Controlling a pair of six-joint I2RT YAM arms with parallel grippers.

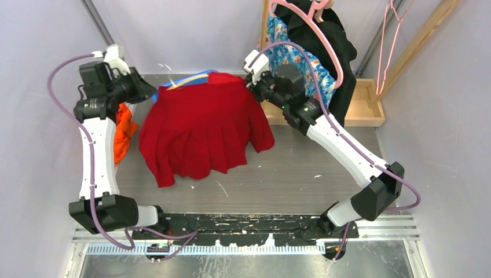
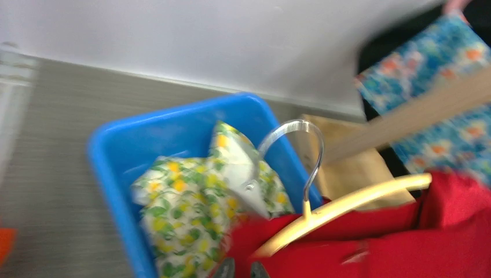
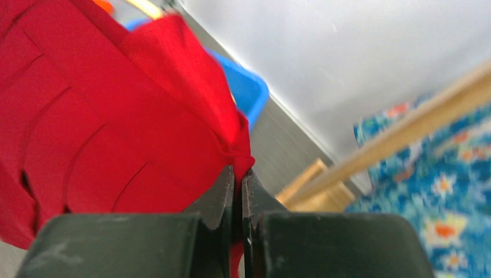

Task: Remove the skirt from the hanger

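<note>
The red skirt [image 1: 202,127] is spread between the arms over the blue bin. Its yellow hanger [image 2: 353,200], with a metal hook [image 2: 310,133], shows at its top edge. My right gripper is shut on a red fold of the skirt's corner. My left gripper [image 1: 143,92] is by the other top corner; its tips [image 2: 243,269] barely enter the bottom of the left wrist view, apparently at the red cloth.
The blue bin [image 2: 110,139] with lemon-print cloth stands behind the skirt. Orange cloth [image 1: 123,136] lies at left. At back right, a wooden rack [image 1: 365,119] holds black and floral garments, with pink hangers above.
</note>
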